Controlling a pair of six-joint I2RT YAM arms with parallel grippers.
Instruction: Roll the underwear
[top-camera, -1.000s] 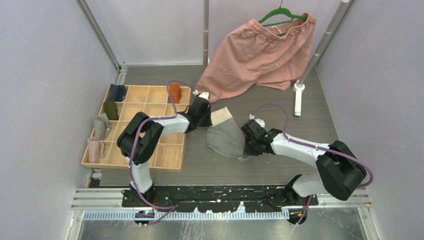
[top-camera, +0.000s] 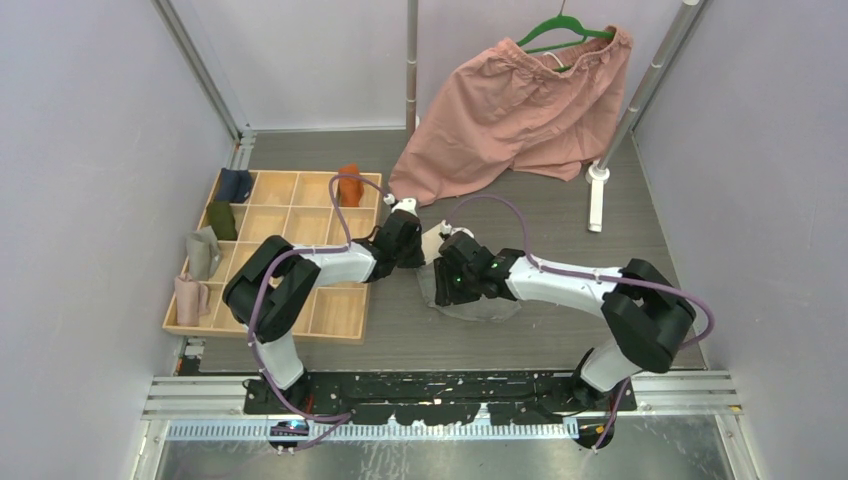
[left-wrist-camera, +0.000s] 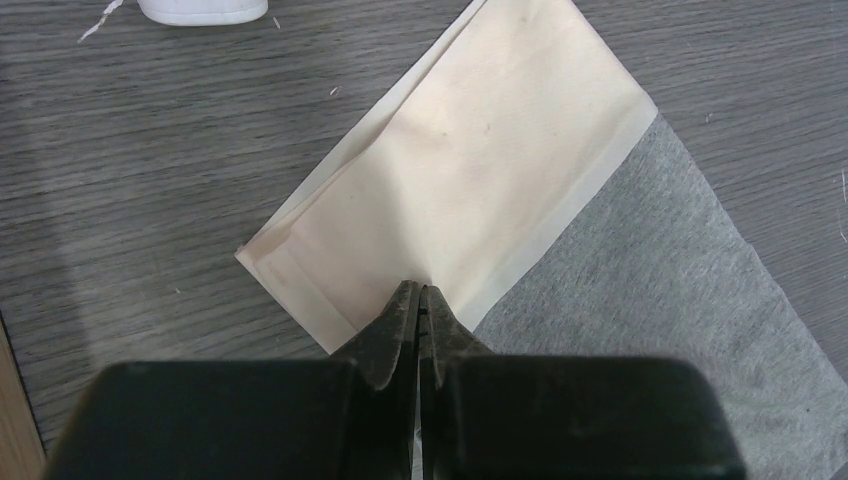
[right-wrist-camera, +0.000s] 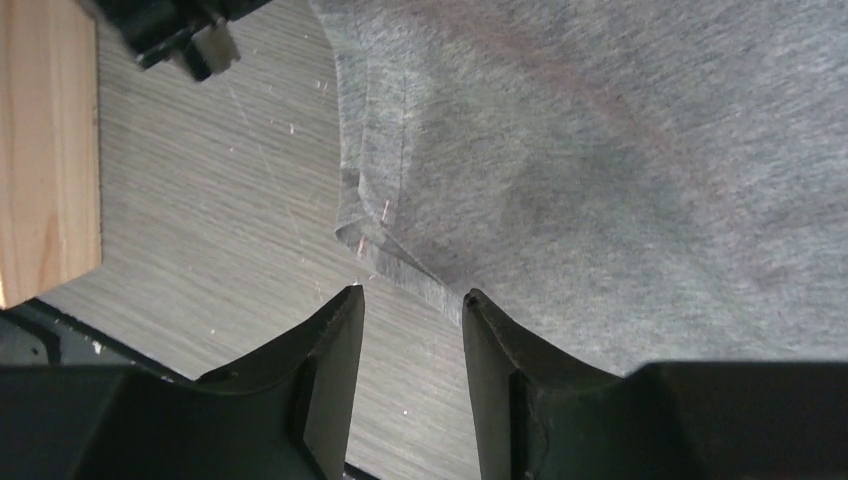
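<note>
The grey underwear (right-wrist-camera: 600, 180) lies flat on the table, its cream band (left-wrist-camera: 470, 150) folded over along the upper end, near my left gripper. My left gripper is shut, its tips at the cream band. My right gripper is open above a creased grey edge of the underwear, nothing visible between its fingers. In the top view the right arm covers much of the grey cloth.
A wooden compartment box (top-camera: 340, 320) holding several rolled cloths stands on the left, close beside the left arm. Pink shorts (top-camera: 500, 120) on a green hanger lie at the back. Table space (top-camera: 590, 260) is free on the right.
My right gripper has moved left over the underwear from the right side. My left gripper moved slightly toward the front earlier, and the cloth shifted a little with it.
</note>
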